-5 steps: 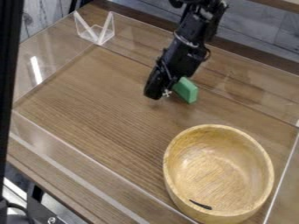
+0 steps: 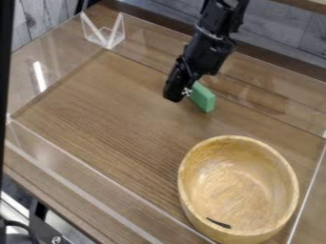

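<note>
My black gripper [image 2: 174, 90] hangs low over the middle of the wooden table [image 2: 102, 114], its tip just left of a small green object [image 2: 201, 98] lying on the table. The gripper looks shut; whether anything is between its fingers is too small to make out, and it partly covers the green object's left side.
A large tan bowl [image 2: 238, 181] sits at the front right. A clear plastic holder [image 2: 105, 30] stands at the back left. The left and front-left of the table are bare.
Since a second ago the gripper and arm have moved slightly up and toward the back. The green object looks nearly unmoved.
</note>
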